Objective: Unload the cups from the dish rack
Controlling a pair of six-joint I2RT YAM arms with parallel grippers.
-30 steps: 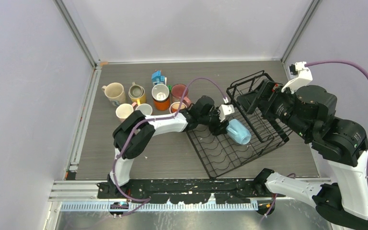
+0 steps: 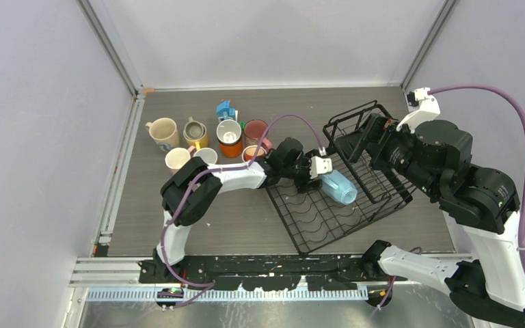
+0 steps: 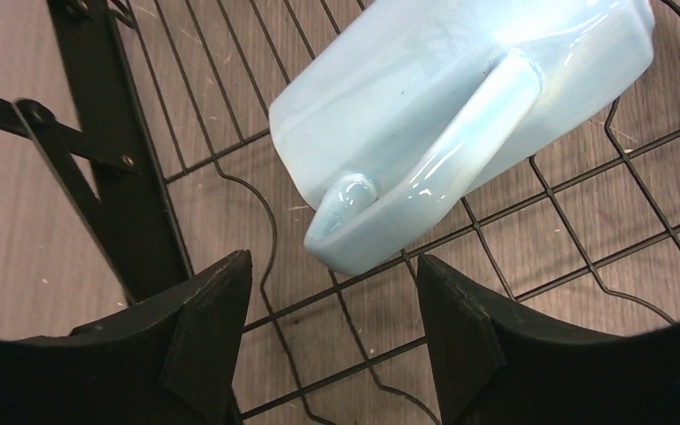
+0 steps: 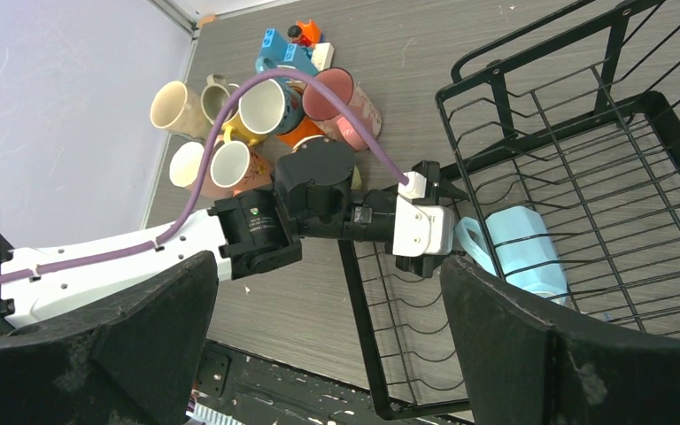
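A light blue cup [image 2: 339,186] lies on its side on the wires of the black dish rack [image 2: 305,247]. Seen from the left wrist, the cup [image 3: 390,115] has its handle [image 3: 434,168] turned toward my left gripper, whose fingers stand open on either side of the handle's near end, apart from it. From above, the left gripper [image 2: 316,176] covers part of the cup. My right gripper is open and empty, held high over the right side of the rack; the left arm shows between its fingers in the right wrist view.
Several cups, among them a beige mug [image 2: 163,134] and a pink mug [image 2: 256,131], stand grouped on the table left of the rack. Small toy blocks [image 2: 225,111] sit behind them. The rack's raised upper tier [image 4: 575,150] rises beside the blue cup. Front-left table is clear.
The left gripper's tip has turned slightly and its fingers look more spread beside the cup. The right arm has shifted a little to the left. The cup has barely moved.
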